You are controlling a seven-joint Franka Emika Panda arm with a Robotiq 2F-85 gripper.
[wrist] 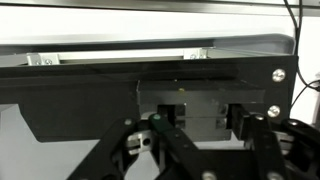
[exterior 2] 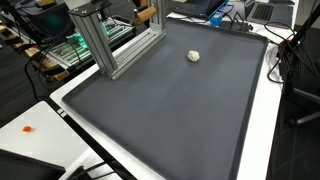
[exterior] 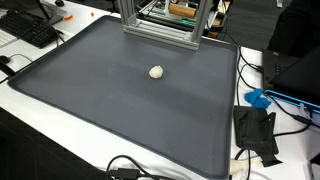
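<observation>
In the wrist view, my gripper is at a long black panel (wrist: 85, 108) with screws at its right end. It is shut on a grey block-like piece (wrist: 195, 88) that lies across the front of the panel. The dark fingers hide much of that piece, so I cannot tell how it joins the panel. A small round whitish object (exterior: 156, 72) sits on the grey mat (exterior: 120, 110), toward its far side. My gripper cannot be made out clearly in either exterior view.
A silver metal frame (exterior 2: 128, 48) stands at the mat's edge. To the left in exterior view 1 is a black keyboard (exterior: 28, 27). A blue item (exterior: 257, 98) and dark gear (exterior: 255, 130) with cables lie on the right. Most of the mat is bare.
</observation>
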